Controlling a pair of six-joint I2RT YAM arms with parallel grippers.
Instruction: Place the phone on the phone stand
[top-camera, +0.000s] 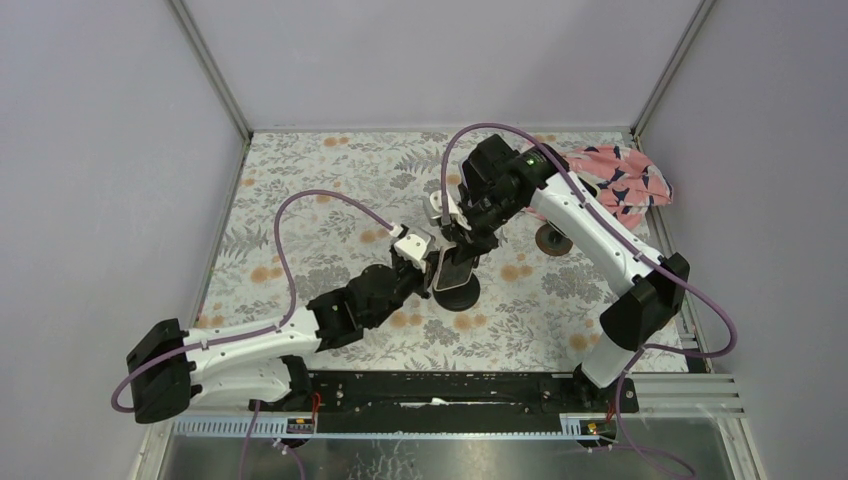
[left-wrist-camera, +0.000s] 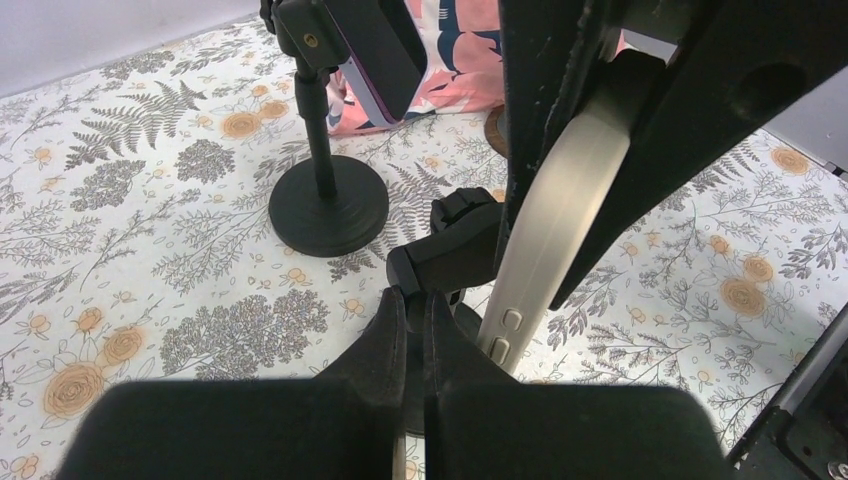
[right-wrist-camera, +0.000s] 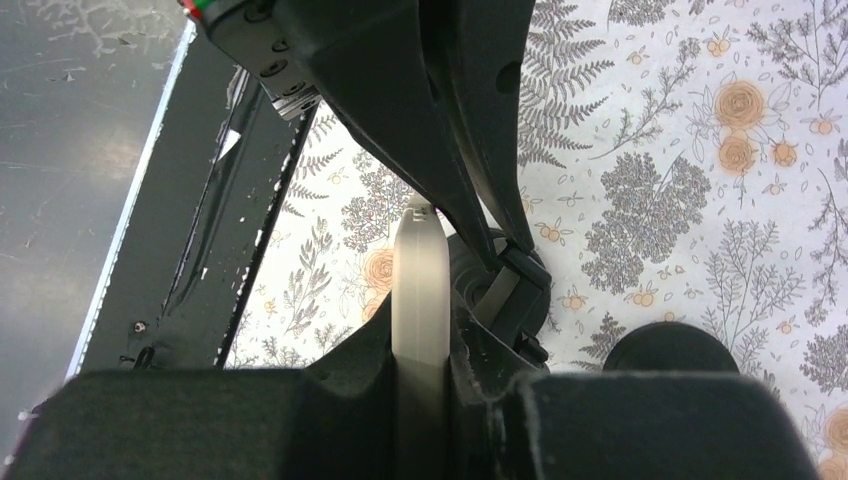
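Note:
A pale-edged phone (top-camera: 452, 270) is upright in my right gripper, which is shut on its edge, just over a black phone stand (top-camera: 456, 298) near the table's middle. My left gripper is shut on the stand's dark upper part (left-wrist-camera: 450, 245), beside the phone. In the left wrist view the phone's side (left-wrist-camera: 550, 230) runs down beside that part; whether the phone rests on it is hard to tell.
A second black stand (left-wrist-camera: 328, 205) holding a device is behind, mostly hidden in the top view. A pink patterned cloth (top-camera: 620, 180) and a round dark base (top-camera: 553, 240) are at the back right. The left of the table is clear.

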